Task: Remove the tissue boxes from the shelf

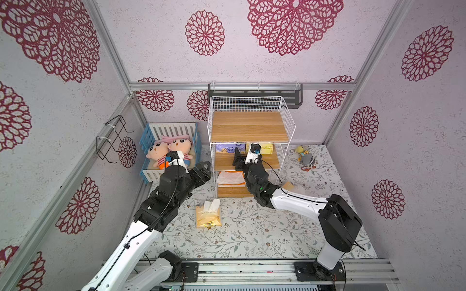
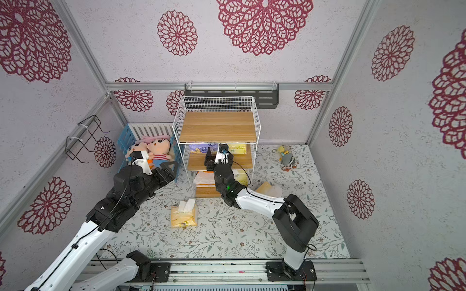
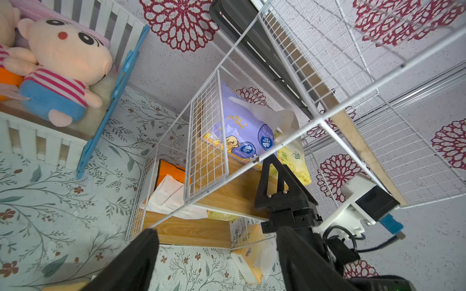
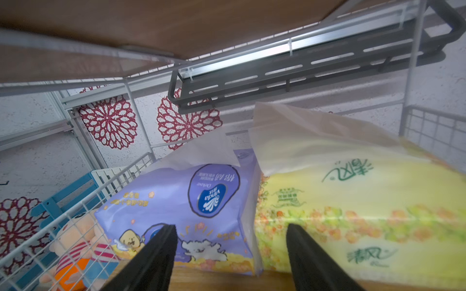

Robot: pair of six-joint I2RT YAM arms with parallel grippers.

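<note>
On the shelf's (image 1: 247, 127) middle level a purple tissue pack (image 4: 189, 213) sits left and a yellow one (image 4: 354, 228) right, close together. My right gripper stands open in front of both, empty, facing the seam between them. On the bottom level lie an orange-and-white pack (image 1: 230, 179) and a yellow one (image 2: 240, 177), partly hidden by the right arm. Outside the shelf's left side hangs my left gripper, fingers apart with nothing between. A yellow tissue pack (image 1: 208, 220) rests on the table in front; another (image 2: 264, 187) lies right of the shelf.
A blue-and-white crate (image 1: 172, 128) with two plush dolls (image 3: 63, 72) stands left of the shelf. At the right is a plush duck (image 1: 305, 158). White wire sides (image 3: 206, 131) bound the shelf levels. The front right table is mostly clear.
</note>
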